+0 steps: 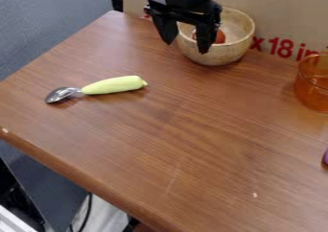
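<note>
My black gripper is at the top centre, over a pale wooden bowl with a red-orange round item in it, partly hidden by the gripper. Its two fingers hang apart, one over the bowl's left side and one inside or in front of it; nothing shows held between them.
A pale yellow-green handled item with a metal spoon head lies at left. An orange translucent cup stands at right, a purple item at the right edge. The table's middle is clear; cardboard stands behind.
</note>
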